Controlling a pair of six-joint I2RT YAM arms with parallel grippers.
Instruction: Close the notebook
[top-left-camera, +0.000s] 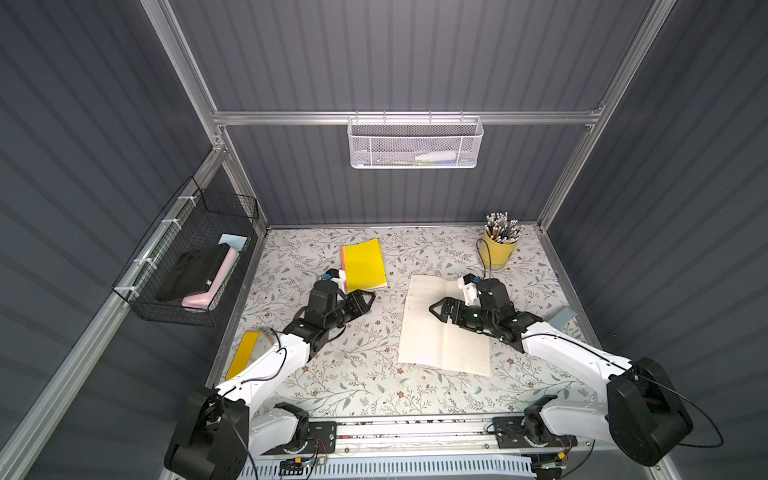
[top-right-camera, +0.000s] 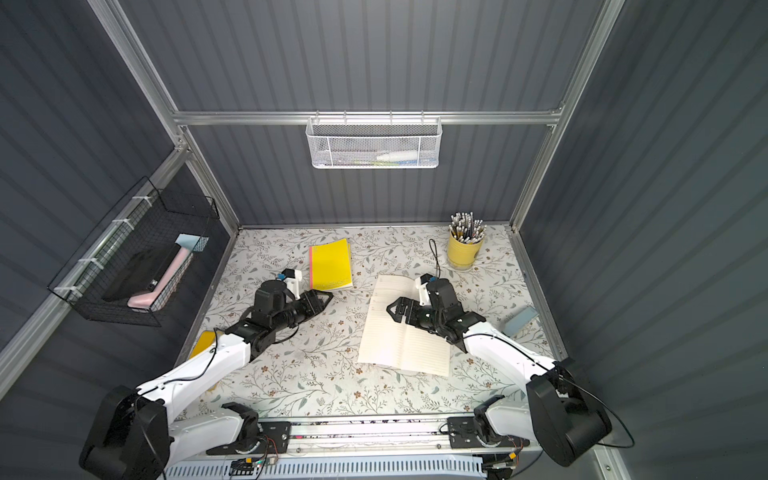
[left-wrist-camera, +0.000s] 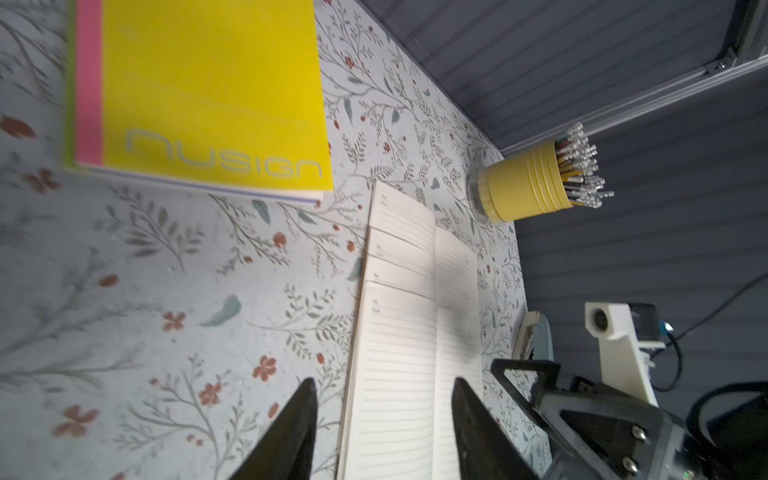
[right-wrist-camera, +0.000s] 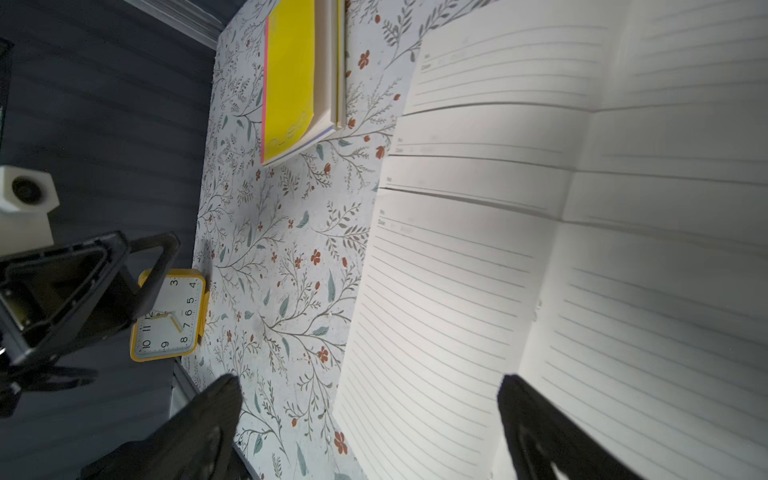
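An open notebook (top-left-camera: 421, 340) with lined cream pages lies flat on the table, right of the middle. Over its right half hovers my right gripper (top-left-camera: 445, 309); in the right wrist view its blurred fingers (right-wrist-camera: 552, 432) stand wide apart, with only pages and table behind the gap. My left gripper (top-left-camera: 365, 301) is above the table, left of the notebook and just in front of a yellow notebook (top-left-camera: 364, 264), which is closed. Between the left fingers there is a wide empty gap, through which the open notebook's left edge shows.
A yellow cup of pencils (top-left-camera: 497, 249) stands at the back right. At the far left sits a yellow clock (right-wrist-camera: 170, 316), and a wire basket (top-left-camera: 192, 256) hangs on the left wall. Patterned table lies bare between the left arm and the open notebook.
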